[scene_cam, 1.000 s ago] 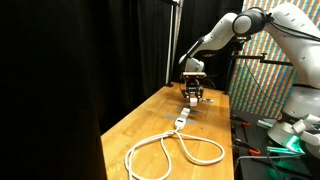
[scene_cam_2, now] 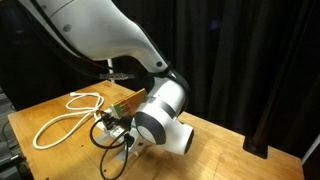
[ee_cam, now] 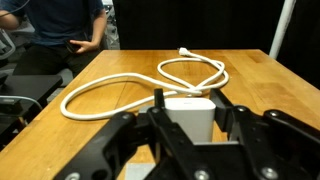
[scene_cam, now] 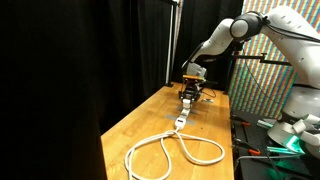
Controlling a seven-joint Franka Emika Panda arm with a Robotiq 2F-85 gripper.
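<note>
My gripper is shut on a white block-shaped piece (ee_cam: 192, 122), with a black finger at each side of it. In exterior view 1 this white piece (scene_cam: 186, 103) hangs at the gripper, just behind a white power strip (scene_cam: 181, 123) on the wooden table. Whether the two touch, I cannot tell. A white cord (scene_cam: 131, 155) loops from the strip toward the near end of the table. The wrist view shows the cord (ee_cam: 68, 102) beyond the held piece, which hides most of the strip. Exterior view 2 shows the gripper only partly, among dark cables.
The wooden table (scene_cam_2: 230, 160) has free room around the strip and cord. In exterior view 2, a brown and green box-like part (scene_cam_2: 128, 103) shows mounted on the gripper. A person (ee_cam: 75, 35) sits beside the table in the wrist view.
In exterior view 1, my gripper and the white piece have moved left and slightly nearer to the power strip. The strip and cord look unmoved.
</note>
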